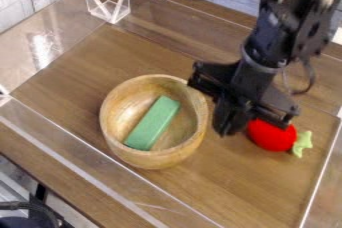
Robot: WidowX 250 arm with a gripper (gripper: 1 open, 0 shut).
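Observation:
My black gripper (230, 122) is low at the centre right, between a wooden bowl (120, 102) and a red tomato-like object (274, 139) with a green top; the arm partly covers the red object. A green block (152, 124) lies in the bowl. The fingertips are dark and hard to make out, with nothing visible held in them.
A clear plastic container (111, 7) stands at the back left. The wooden table (84, 72) has free room behind the bowl and at the front right. Raised edges border it.

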